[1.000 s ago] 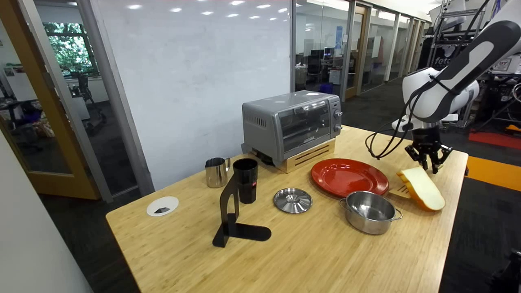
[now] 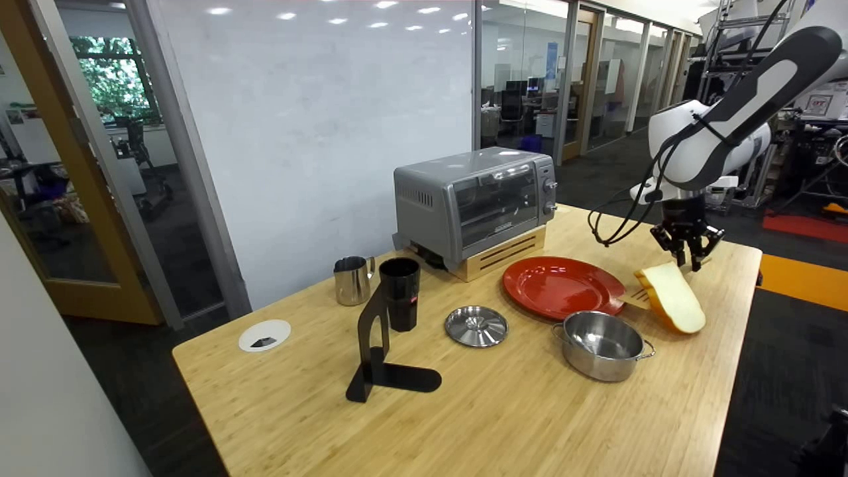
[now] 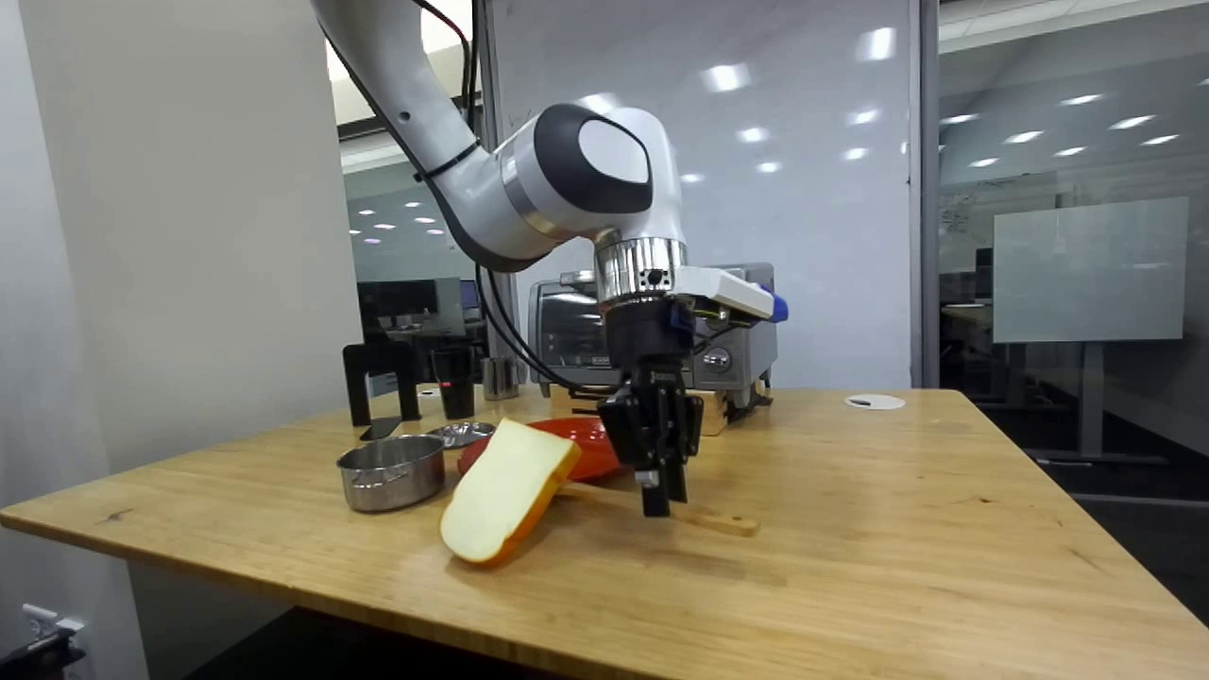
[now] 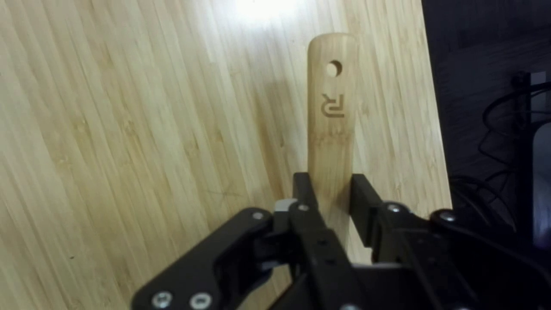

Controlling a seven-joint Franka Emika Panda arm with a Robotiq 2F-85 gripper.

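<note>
My gripper is shut on the handle of a wooden spatula, whose holed end sticks out past the fingers in the wrist view. The spatula's slotted end shows between the red plate and a thick bread slice. That slice, pale with an orange-brown crust, leans tilted against or over the spatula; its exact contact is hard to tell. In exterior view 2 the bread is left of the gripper, and the handle tip pokes out to the right, low over the table.
A steel pot stands close to the plate and bread, with a metal lid farther left. The toaster oven is behind the plate. A black stand, black cup and steel pitcher occupy the left side. The front table is clear.
The gripper has shifted left, toward the plate. Spatula and bread have moved the same way, and the red plate has slid slightly left too.
</note>
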